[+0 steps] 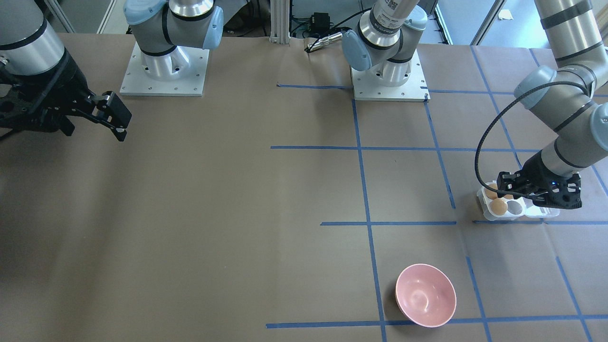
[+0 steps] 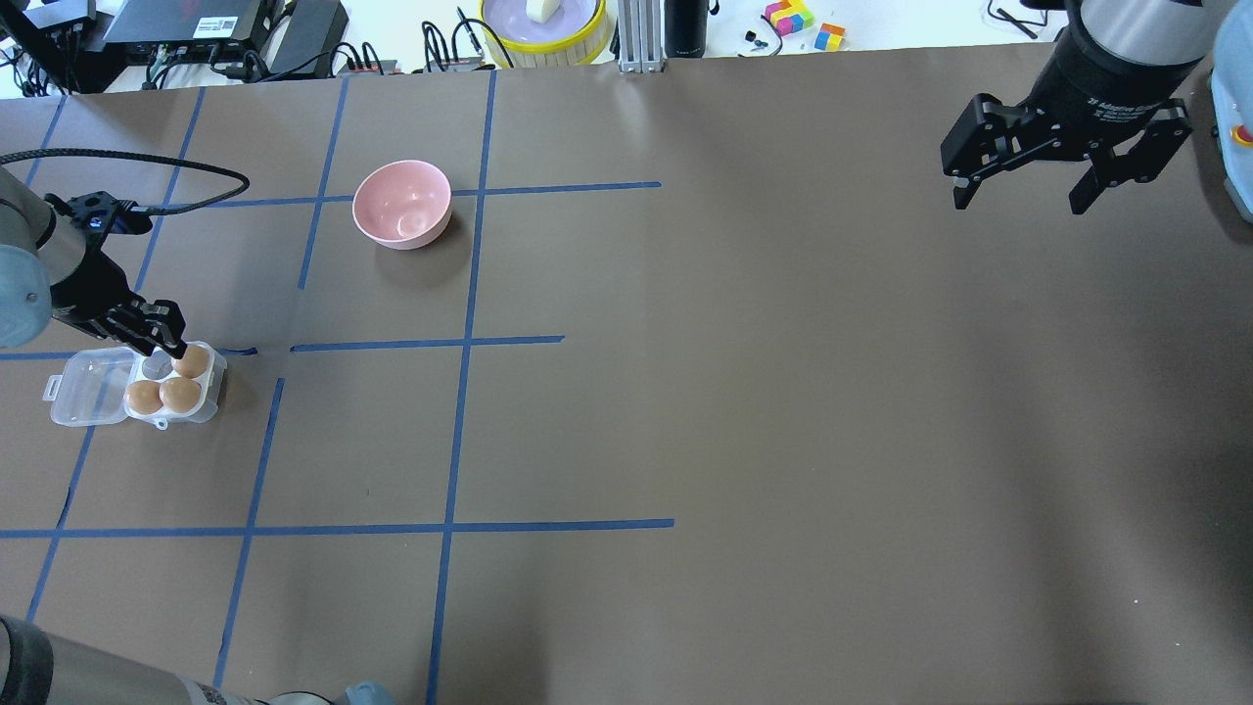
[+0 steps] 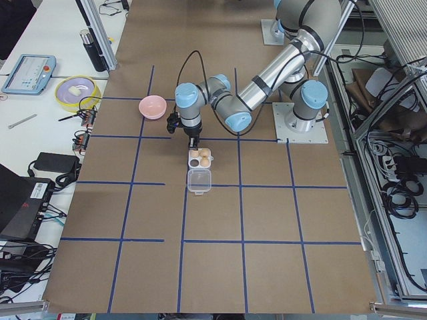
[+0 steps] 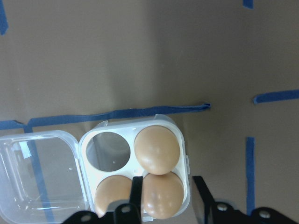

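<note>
A clear egg carton (image 2: 206,394) with its lid (image 4: 37,182) folded open sits on the taped grid, holding three brown eggs (image 4: 156,148) and one empty cup (image 4: 108,150). My gripper hangs just above the carton, its fingers apart; in the left wrist view they frame the lower right egg from above, with none visibly held. A pink bowl (image 1: 425,295) stands empty on the grid, apart from the carton.
Other arms stand around the table, one with a black gripper (image 2: 1063,153) at the top right of the top view. The middle of the table (image 2: 764,388) is clear.
</note>
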